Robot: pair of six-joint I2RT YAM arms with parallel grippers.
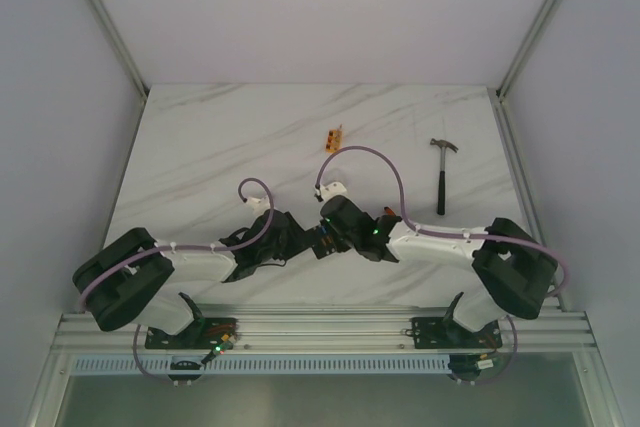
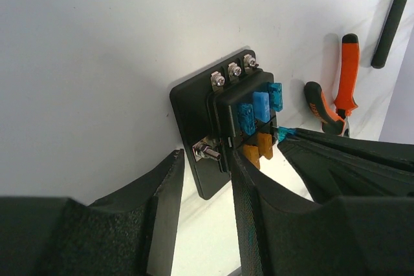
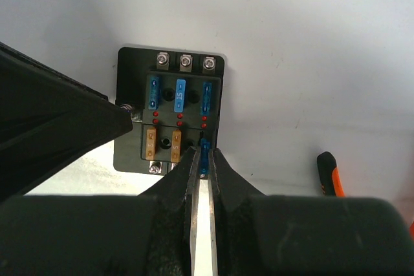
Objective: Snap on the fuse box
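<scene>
The black fuse box [image 3: 138, 69] lies flat on the table with blue and amber fuses and silver terminals. My right gripper is shut on a blue fuse [image 3: 204, 150] at the box's lower right corner, beside the amber fuse [image 3: 176, 145]. My left gripper is part open at the box's left side, its fingertips by a silver terminal; in the right wrist view its dark body covers the left of the picture.
Orange-and-black pliers [image 2: 347, 72] lie right of the box. A hammer [image 1: 442, 175] lies at the right of the table, and an orange item [image 1: 334, 139] at the back middle. The back left is clear.
</scene>
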